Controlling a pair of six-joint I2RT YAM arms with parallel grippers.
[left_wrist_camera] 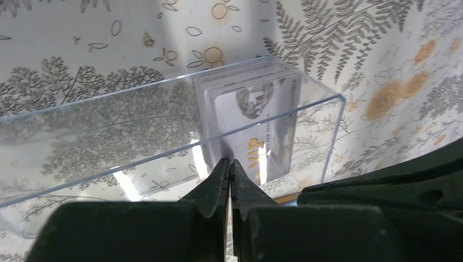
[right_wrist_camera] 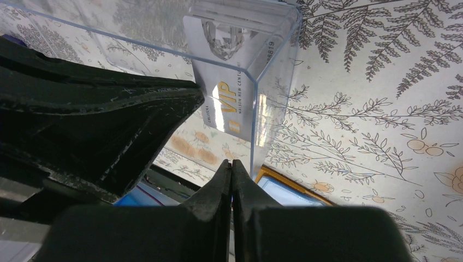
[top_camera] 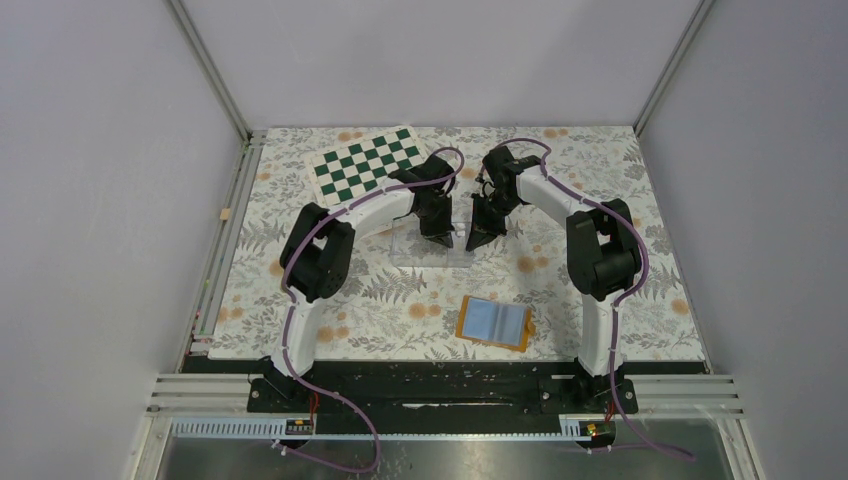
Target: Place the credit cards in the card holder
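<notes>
Silver-grey VIP cards stand stacked near one end of a clear box. My left gripper is shut at the stack's lower edge in the left wrist view; nothing shows between its fingers, and the cards are outside them. In the right wrist view the front card faces me through the plastic, with the left fingers against its side. My right gripper is shut and empty, beside the box's end wall. The card holder, tan-edged with clear pockets, lies open near the table's front.
A green-and-white checkered board lies at the back left, partly behind the left arm. The patterned table is clear around the card holder, and free room lies to the right of the right arm.
</notes>
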